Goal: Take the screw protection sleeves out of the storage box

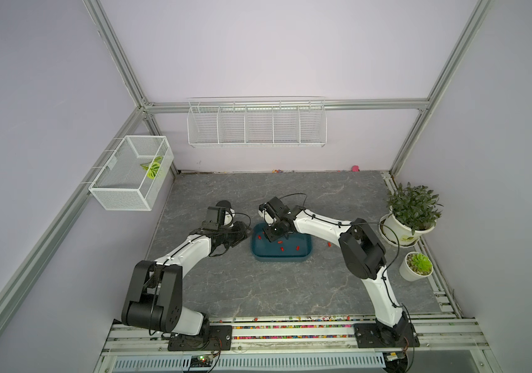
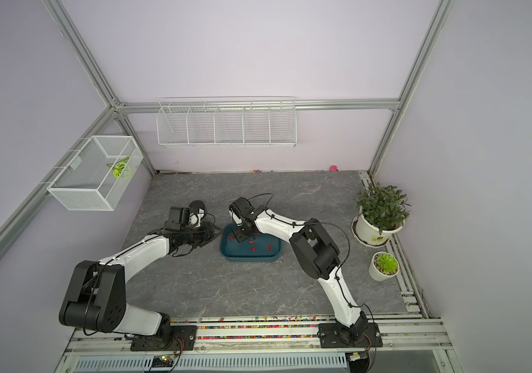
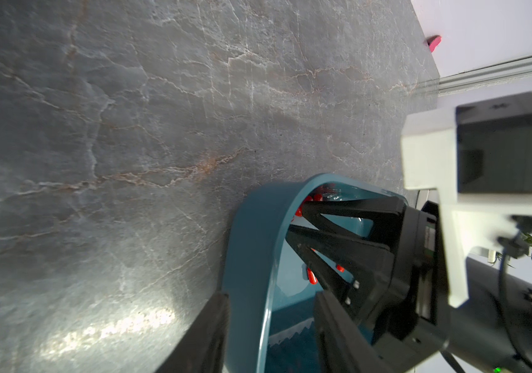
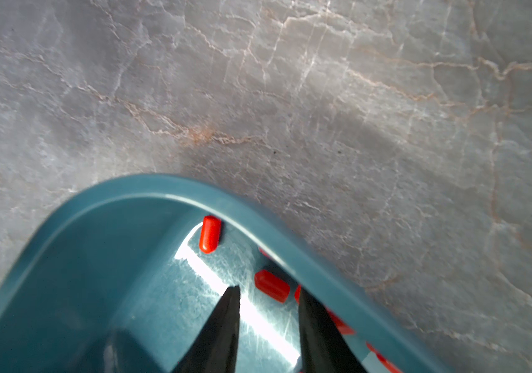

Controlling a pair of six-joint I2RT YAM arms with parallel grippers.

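The teal storage box [image 1: 281, 257] sits mid-table with several small red sleeves in it. One red sleeve [image 4: 210, 234] lies near the box's corner, and another sleeve [image 4: 271, 285] lies close to the wall. My right gripper reaches into the box over these sleeves, its fingers parted, nothing seen gripped between them. In the left wrist view, the black fingers [image 3: 346, 251] of the right arm dip inside the rim. My left gripper is outside, just left of the box, fingers apart and empty.
A loose red sleeve [image 1: 328, 244] lies on the table right of the box. Two potted plants [image 1: 412, 214] line the right edge. Bare table lies in front of the box; the two arms are close together at its left end.
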